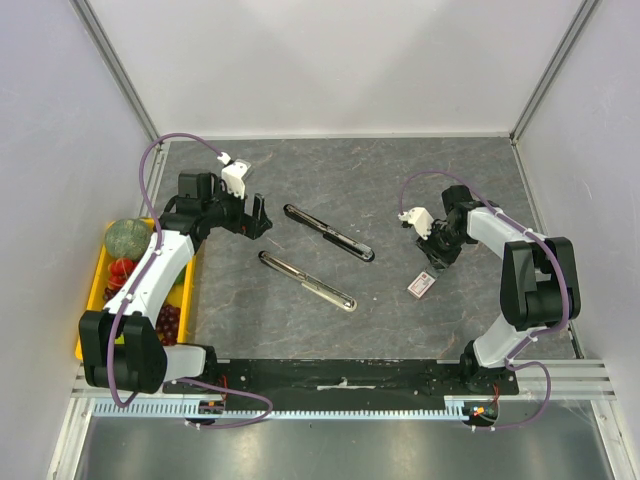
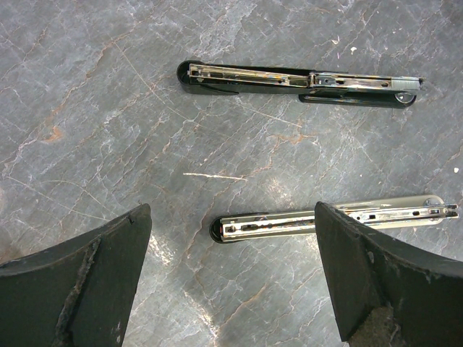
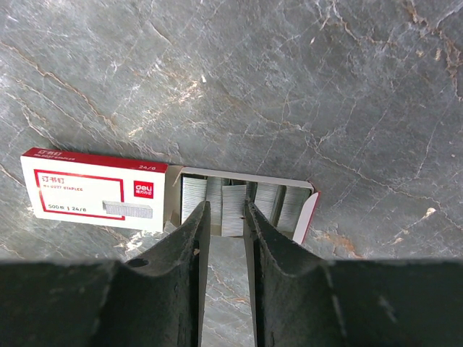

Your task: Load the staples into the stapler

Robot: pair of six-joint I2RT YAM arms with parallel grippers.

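The black stapler (image 1: 330, 234) and the cream stapler (image 1: 307, 280) lie apart on the table, their long metal magazines facing up. My left gripper (image 1: 256, 218) is open and empty beside their left ends; both staplers show past its fingers (image 2: 108, 282) in the left wrist view. On the right lies a red-and-white staple box (image 3: 94, 189), its inner tray (image 3: 315, 195) slid out and holding several staple strips. My right gripper is down at this tray, its fingers closed about one silvery staple strip (image 3: 233, 213) that stands between the fingertips.
A yellow basket (image 1: 190, 290) of fruit and vegetables stands at the far left, partly under the left arm. Grey marbled tabletop (image 1: 330, 180) is clear behind the staplers and between them and the staple box.
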